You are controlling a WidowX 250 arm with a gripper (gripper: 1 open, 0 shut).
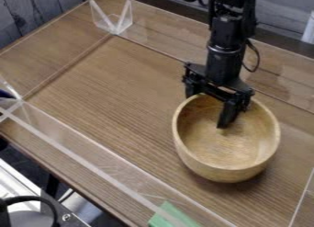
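Observation:
A large tan bowl (pixel 227 153) sits on the wooden table at the right of the camera view. The black gripper (pixel 216 97) reaches down from the top over the bowl's back rim, its fingers low at and partly inside the bowl. Whether anything is between its fingers, or how far apart they stand, is hard to make out.
The wooden table (pixel 98 84) is clear to the left, with clear plastic walls along its edges. A green piece (pixel 172 215) lies at the bottom edge. Black cabling or hardware (pixel 25 210) is at the lower left corner.

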